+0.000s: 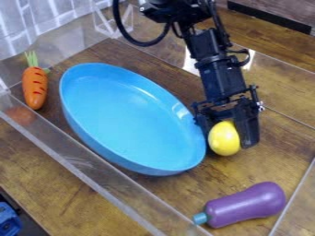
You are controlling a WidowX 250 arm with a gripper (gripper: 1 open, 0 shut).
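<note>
My black gripper (227, 120) is low over the wooden table, just right of the blue bowl (128, 115). A yellow object (224, 138), round and smooth, sits at its tip, beside the bowl's right rim. The fingers are dark and partly hidden, so whether they grip the yellow object is unclear.
An orange toy carrot (36, 85) lies at the far left. A purple toy eggplant (244, 205) lies at the front right. Clear plastic walls border the table (147, 198). The right side of the table is mostly bare.
</note>
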